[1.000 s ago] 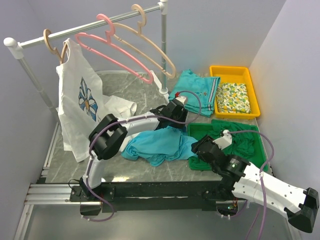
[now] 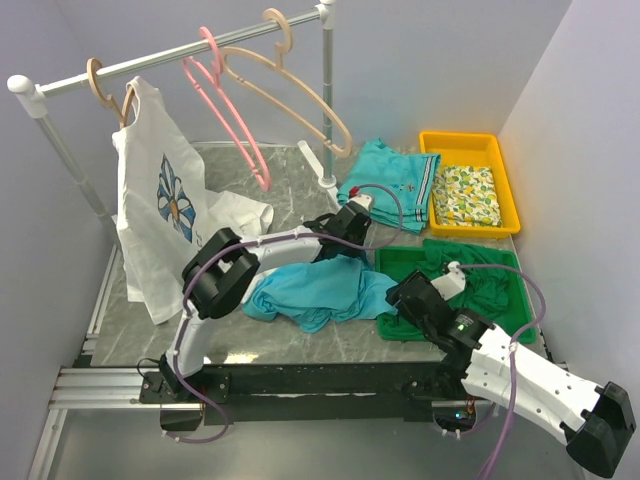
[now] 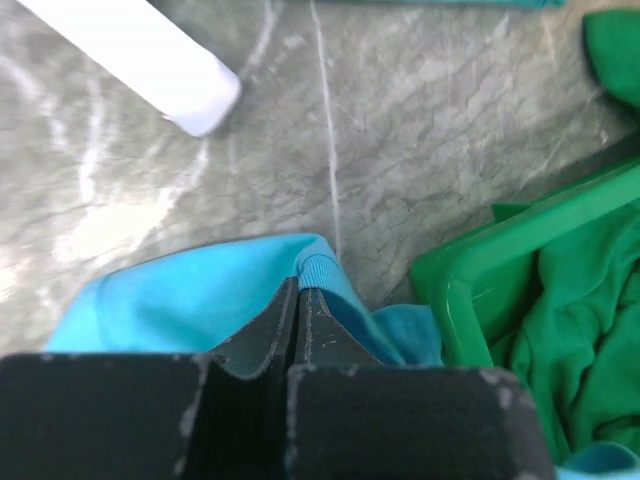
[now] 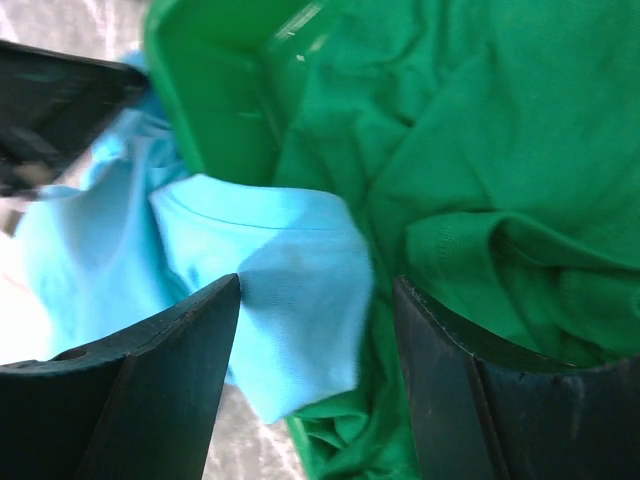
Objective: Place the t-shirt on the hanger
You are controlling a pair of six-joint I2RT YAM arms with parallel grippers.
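Observation:
A light-blue t-shirt [image 2: 310,295] lies crumpled at the table's front, its right end reaching over the green tray's wall. At its upper edge is my left gripper [image 2: 362,252]; in the left wrist view its fingers are shut, with the ribbed collar [image 3: 320,270] pinched at the tips. My right gripper stands part open above a sleeve-like end of the shirt [image 4: 300,300], which shows between its fingers. On the rail hang a pink hanger [image 2: 236,115] and a beige hanger [image 2: 300,85], both empty.
A white printed shirt [image 2: 165,200] hangs at the left of the rail. The green tray [image 2: 525,310] holds green cloth; behind it stand a yellow tray [image 2: 510,195] and folded teal cloth [image 2: 385,175]. A white stand foot [image 3: 190,100] lies near my left gripper.
The pink hanger has swivelled on the rail, from broadside to nearly edge-on. The shirt's right end has shifted slightly right over the tray. Both arms have moved only a little.

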